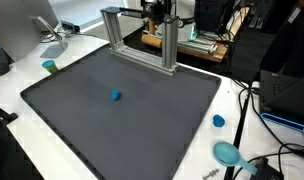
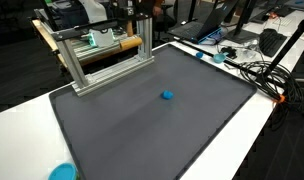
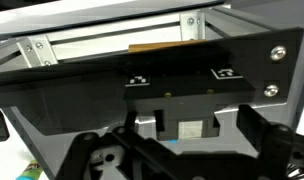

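Note:
In the wrist view my gripper is open, its two dark fingers (image 3: pixel 110 152) spread apart at the lower part of the picture. Between and just beyond them appears a black block-like piece (image 3: pixel 192 92) set against a long black bar (image 3: pixel 62 90); whether the fingers touch it I cannot tell. A small blue object (image 1: pixel 116 96) lies on the dark mat (image 1: pixel 72 108), well away from the metal frame (image 1: pixel 167 55). The same blue object (image 2: pixel 167 95) shows near the middle of the mat in the second exterior view. Exterior views show the gripper's fingertips unclearly.
The metal frame (image 2: pixel 104 72) stands on the mat's edge, carrying a dark top shelf (image 2: pixel 90 29). A blue lid (image 1: pixel 218 121) and a light teal round item (image 1: pixel 232 155) lie on the white table beside cables. A blue-topped green cylinder (image 1: pixel 50 67) stands at the left. Most of the mat is clear.

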